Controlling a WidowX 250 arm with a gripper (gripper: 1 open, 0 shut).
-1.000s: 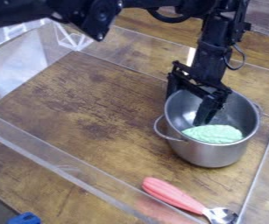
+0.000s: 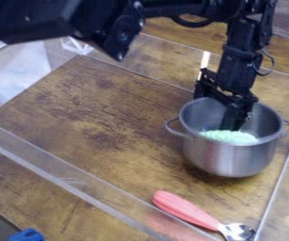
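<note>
My black gripper (image 2: 222, 108) reaches down from the top into the rear of a steel pot (image 2: 219, 158) with side handles, on the right of the wooden surface. A pale green oval object (image 2: 226, 136) lies inside the pot, partly hidden by the near rim. One fingertip is low inside the pot at its back, the other outside, with the rim between them.
A spoon with a pink handle (image 2: 184, 209) lies at the front right. A blue object (image 2: 24, 234) is at the bottom left. Clear plastic edges border the board. The wood (image 2: 84, 113) left of the pot is clear.
The gripper has shifted slightly. The pot's near rim sits higher in view, covering more of the green object, which appears farther back.
</note>
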